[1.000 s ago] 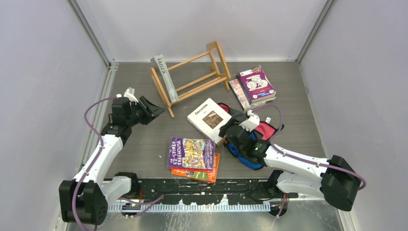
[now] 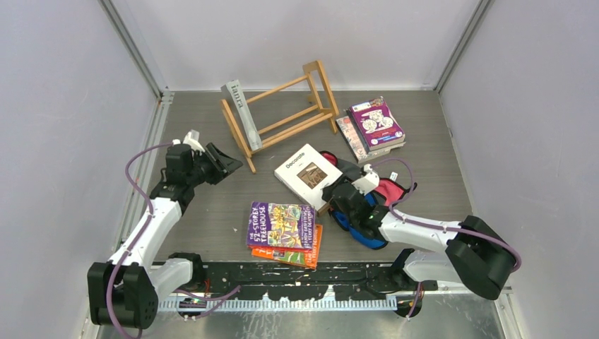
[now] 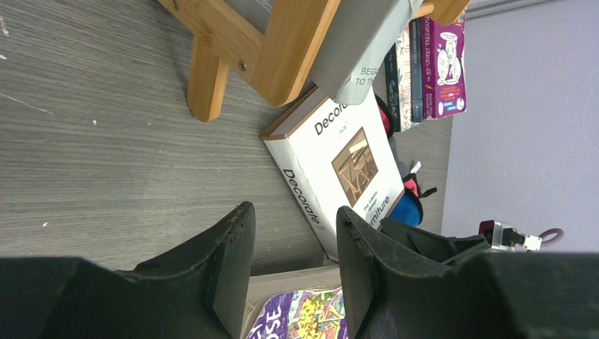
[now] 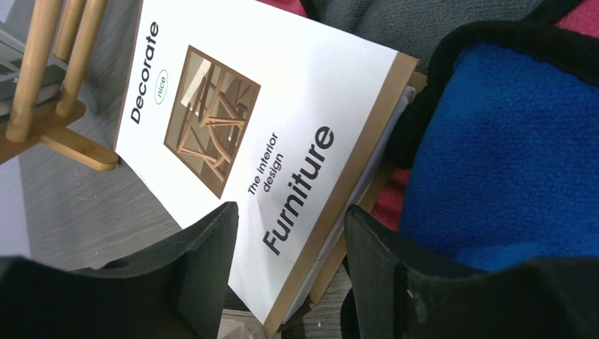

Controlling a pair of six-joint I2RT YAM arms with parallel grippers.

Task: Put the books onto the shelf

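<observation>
A white "Decorate" book [image 2: 306, 171] lies on the table, with my right gripper [image 2: 332, 191] at its lower right end; in the right wrist view the open fingers [image 4: 190, 268] hang over that edge. My left gripper [image 2: 229, 164] hovers open and empty left of that book. The wooden rack [image 2: 297, 123] at the back holds a grey file [image 2: 243, 113] at its left end. A purple Treehouse book [image 2: 281, 226] lies on an orange one [image 2: 309, 256] at the front. A pile of books, purple book [image 2: 374, 123] on top, lies at back right.
Blue, red and grey fabric bags [image 4: 494, 155] lie beside and partly under the white book's right side. The table [image 2: 205, 219] is clear at left. Walls enclose the back and sides.
The right arm's rear part has shifted slightly up and left in the top view, its gripper staying at the white book. The left arm looks unchanged.
</observation>
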